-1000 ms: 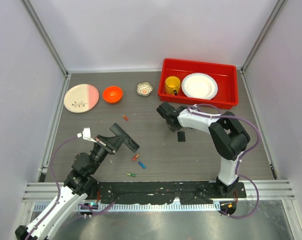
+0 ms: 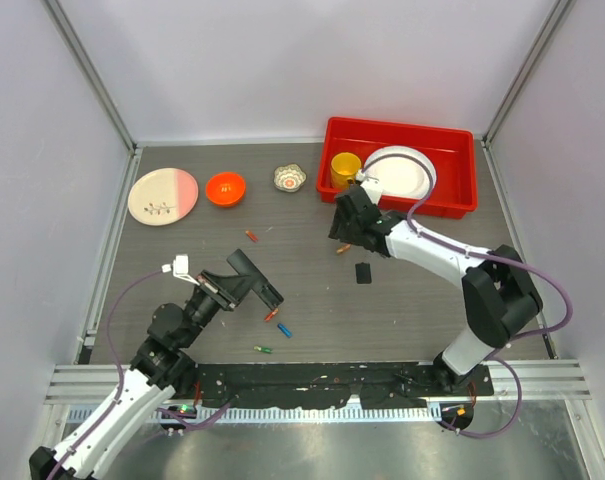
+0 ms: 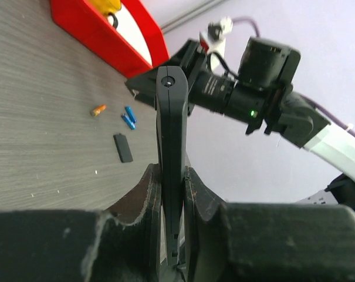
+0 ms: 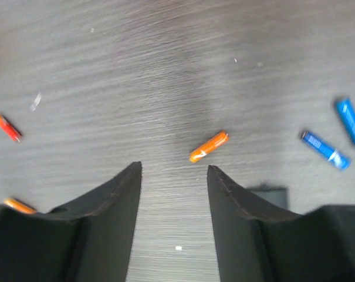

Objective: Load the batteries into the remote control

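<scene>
My left gripper point(image 2: 231, 289) is shut on the dark remote control point(image 3: 171, 129), raised over the left-middle of the table and seen narrow side-on in the left wrist view. My right gripper hangs above the table in front of the red bin, fingers apart and empty, with an orange battery point(image 4: 208, 147) just beyond its fingertips in the right wrist view. Two blue batteries point(image 4: 350, 123) and a red one point(image 4: 6, 127) lie around it. A small black rectangular piece point(image 2: 363, 273) lies near it. More batteries point(image 2: 284, 329), including a green one point(image 2: 263, 349), lie below the remote.
The red bin point(image 2: 400, 128) with a yellow mug and white plate stands at back right. A pink-white plate point(image 2: 163, 196), orange bowl point(image 2: 225, 189) and small patterned dish point(image 2: 289, 178) sit at back left. The middle of the table is mostly clear.
The right arm has shifted and turned, rising toward the right and uncovering an orange battery beside the black piece. The left gripper with the remote has moved very slightly.
</scene>
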